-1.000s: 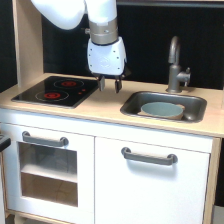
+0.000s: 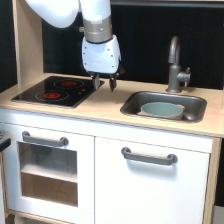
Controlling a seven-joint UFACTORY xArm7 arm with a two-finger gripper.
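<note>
My gripper (image 2: 104, 84) hangs above the wooden counter, between the stove and the sink. Its two dark fingers stand apart, with nothing visible between them. A pale blue-green dish (image 2: 162, 110) rests inside the metal sink (image 2: 192, 104) on the right, clear of the gripper.
A black stovetop (image 2: 52, 91) with red-ringed burners fills the counter's left side. The dark faucet (image 2: 175, 68) rises behind the sink. Bare counter (image 2: 98, 109) lies between stove and sink. Below are white cabinet doors (image 2: 150, 185) with grey handles.
My arm and gripper have shifted slightly to the left. The fingers stay apart, and the dish remains in the sink.
</note>
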